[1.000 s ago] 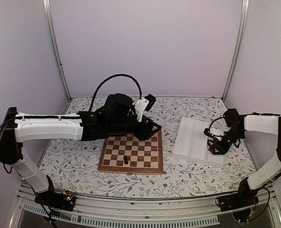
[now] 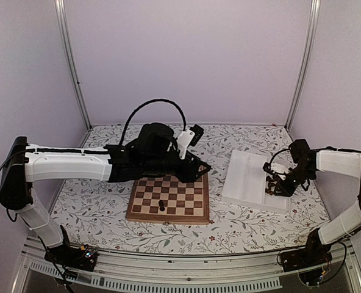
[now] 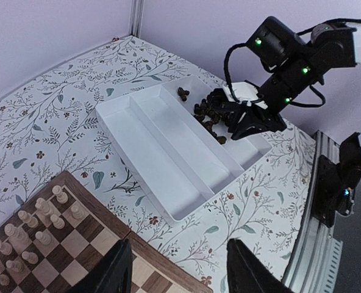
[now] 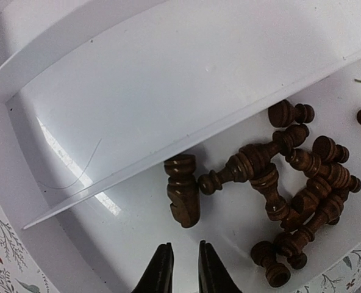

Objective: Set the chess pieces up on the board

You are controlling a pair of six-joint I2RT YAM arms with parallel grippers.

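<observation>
The chessboard [image 2: 168, 215] has one dark piece [image 2: 161, 206] near its front; in the left wrist view white pieces [image 3: 44, 238] stand on it. My left gripper [image 2: 196, 171] hangs open above the board's right back, its fingers empty. My right gripper is over the tray's [image 3: 132, 146] right compartment, fingers apart with nothing visible between them. Just beyond them lies a dark knight [image 4: 183, 192], beside a heap of several dark pieces [image 4: 260, 189].
The tray's other compartments [image 4: 125, 79] look empty. Patterned table [image 3: 241, 232] is clear between board and tray and behind them. The left arm covers the board's back in the top view.
My left gripper has shifted slightly to the right. My right gripper has moved a little over the tray.
</observation>
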